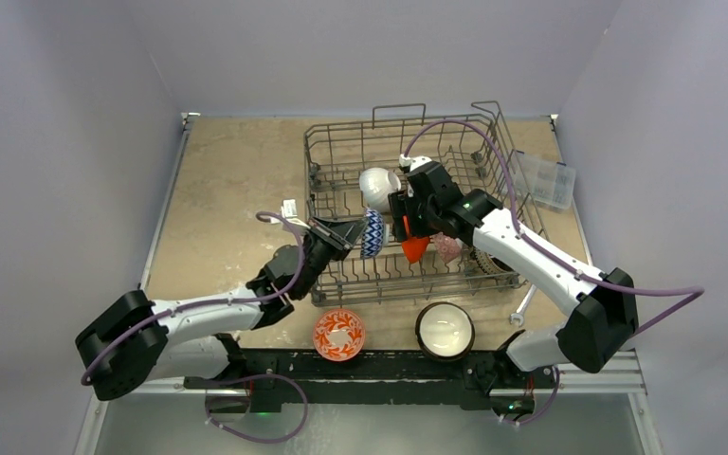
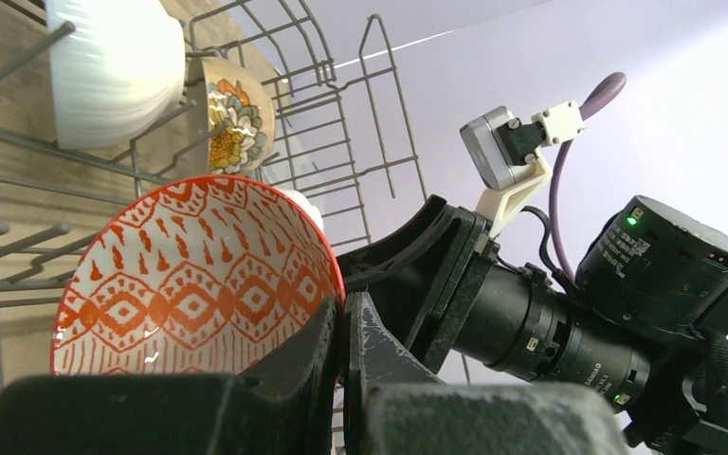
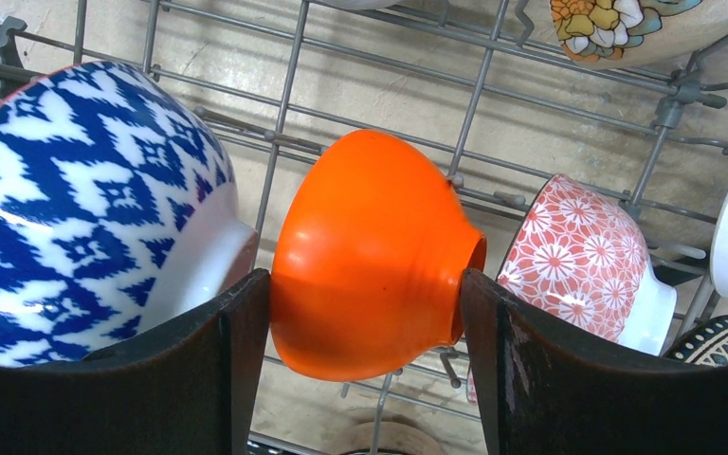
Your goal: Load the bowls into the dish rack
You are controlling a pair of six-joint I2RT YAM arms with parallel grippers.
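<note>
My left gripper is shut on the rim of a bowl (image 1: pixel 373 233), blue zigzag outside and red-patterned inside (image 2: pixel 180 275), held at the rack's near-left part. My right gripper is shut on an orange bowl (image 3: pixel 370 237) lying on its side in the rack (image 1: pixel 360 128). A pink floral bowl (image 3: pixel 573 256) sits right of it. A white bowl (image 1: pixel 377 187) and a flower-patterned bowl (image 2: pixel 239 123) stand farther back. An orange-patterned bowl (image 1: pixel 338 334) and a dark-rimmed white bowl (image 1: pixel 445 331) lie in front of the rack.
A clear plastic container (image 1: pixel 555 180) lies right of the rack, and a wrench (image 1: pixel 523 305) near its front-right corner. The worktop (image 1: pixel 218 180) left of the rack is clear. Walls close in the sides and back.
</note>
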